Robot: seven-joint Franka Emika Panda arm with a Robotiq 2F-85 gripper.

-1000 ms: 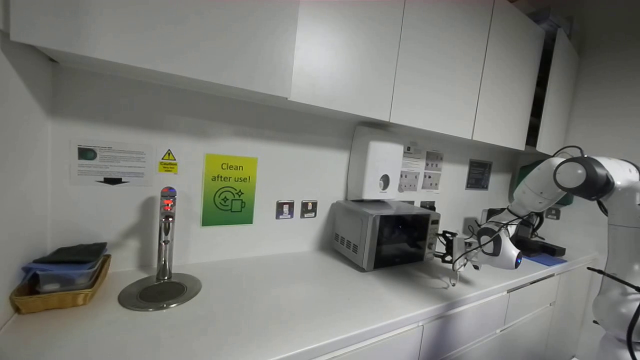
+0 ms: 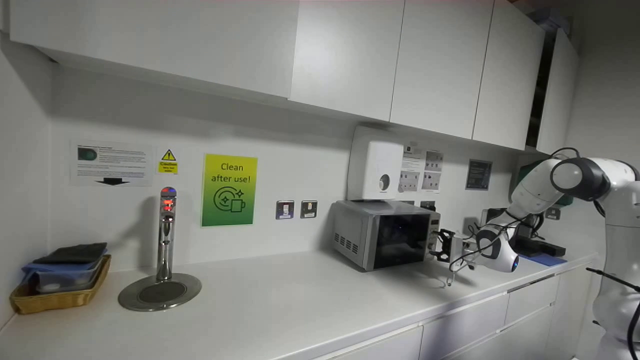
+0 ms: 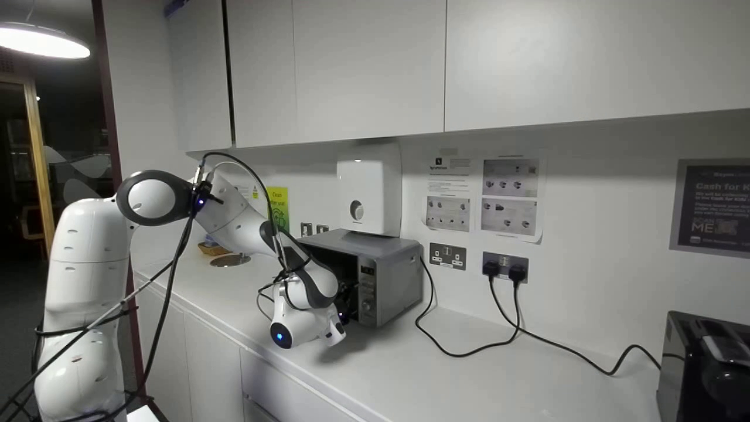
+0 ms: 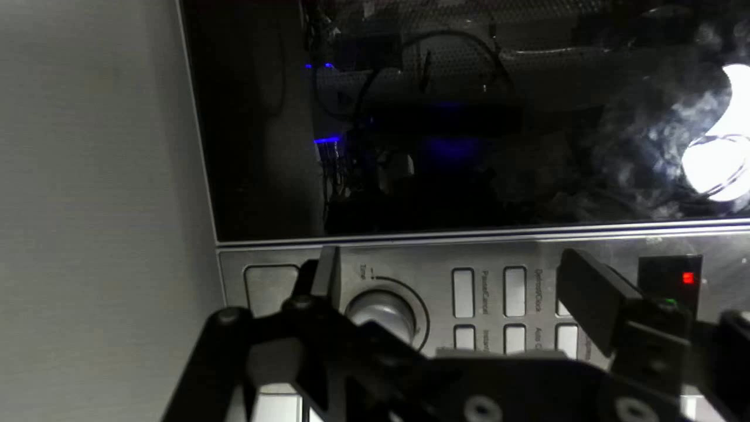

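Observation:
A silver microwave [image 2: 357,231] with a dark glass door [image 2: 400,240] stands shut on the counter. My gripper is open in front of its control panel [image 4: 485,257], with nothing held. In the wrist view the round time knob [image 4: 381,313] shows between the fingers, nearer the left one, beside several pale buttons [image 4: 514,292]. The left finger [image 4: 327,274] stands over the panel left of the knob; the right finger [image 4: 597,292] overlaps buttons near the display [image 4: 671,278]. Whether a finger touches the panel I cannot tell. Exterior view 2 has the fingers largely hidden behind the hand.
A white dispenser [image 2: 375,162] sits above the microwave. Black cables [image 3: 506,337] run along the counter [image 3: 450,387] from wall sockets towards a black appliance [image 3: 710,366]. Left of the microwave, the counter is clear up to a tap [image 2: 165,240] and a basket [image 2: 60,297].
My arm and gripper have moved slightly to the left in exterior view 1, closer to the microwave's panel. The microwave has stayed where it was.

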